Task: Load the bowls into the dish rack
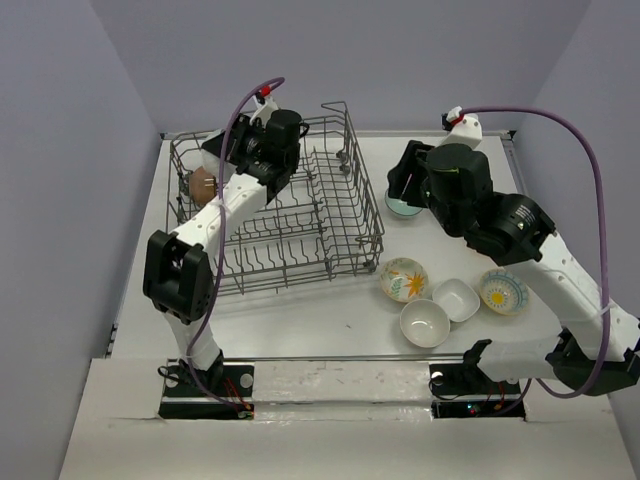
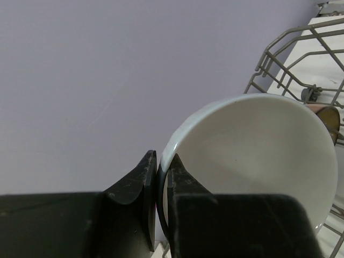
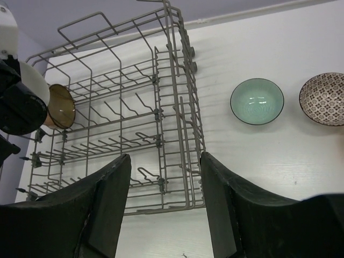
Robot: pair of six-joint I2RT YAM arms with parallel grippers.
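My left gripper is shut on the rim of a white bowl (image 2: pixel 252 150), held tilted at the rack's back left, beside a brown bowl (image 3: pixel 61 106) standing in the dish rack (image 3: pixel 188 161). My right gripper is over the counter right of the rack, its fingers apart and empty. Loose on the counter are a mint bowl (image 3: pixel 256 101), a speckled bowl (image 3: pixel 321 99), a flowered bowl (image 1: pixel 404 279), a square white bowl (image 1: pixel 456 299), a round white bowl (image 1: pixel 425 324) and a yellow-blue patterned bowl (image 1: pixel 503 291).
Grey walls (image 1: pixel 70 200) border the counter at back and sides. The counter (image 1: pixel 320 330) is bare in front of the rack. The middle and front of the rack are empty.
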